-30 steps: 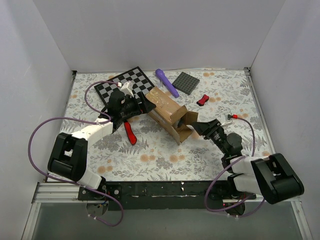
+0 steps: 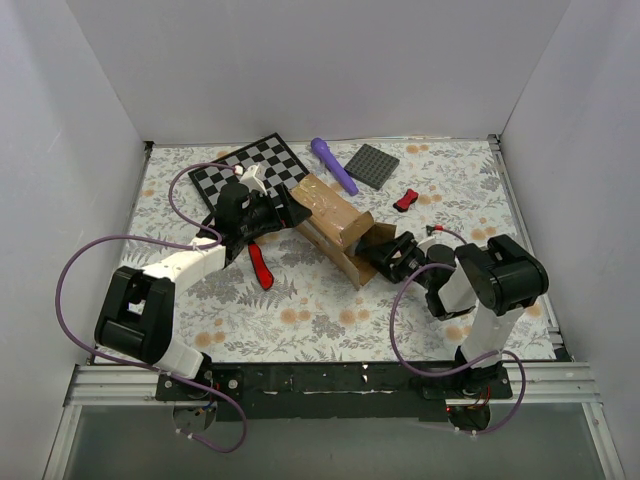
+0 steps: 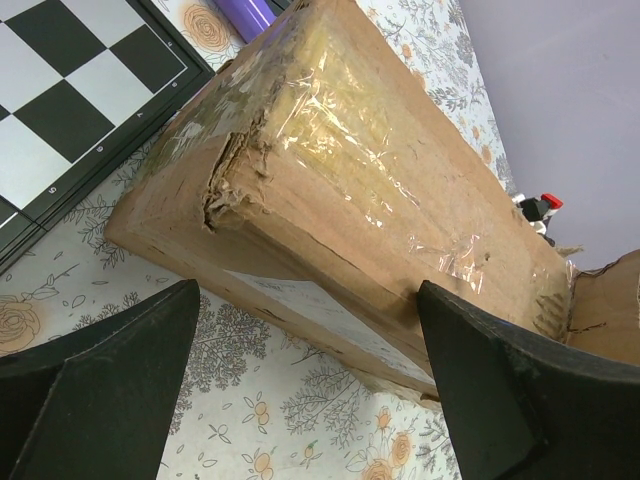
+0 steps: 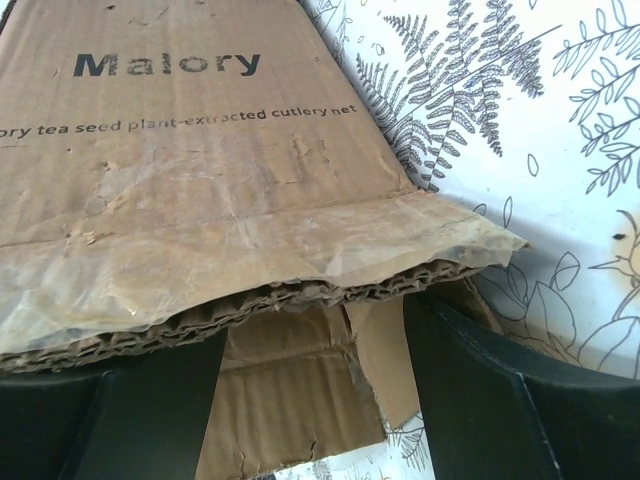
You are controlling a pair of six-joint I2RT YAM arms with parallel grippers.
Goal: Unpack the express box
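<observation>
The brown cardboard express box lies slantwise mid-table, its lower-right end open with flaps spread. My left gripper is at the upper-left end, fingers apart; in the left wrist view one finger overlaps the box's long side while the other stands over the cloth. At the open end is my right gripper, also open. In the right wrist view its fingers reach under the ragged taped edge of the panel printed "Malory". Only bare cardboard shows between them; the box's contents are hidden.
A checkered board lies behind my left gripper, with a red-and-black item below it. Beyond the box are a purple microphone-shaped object, a dark grid pad and a small red object. The front middle cloth is clear.
My right gripper has moved left from clear of the box to its open end, among the flaps. The left arm and the box have stayed in place.
</observation>
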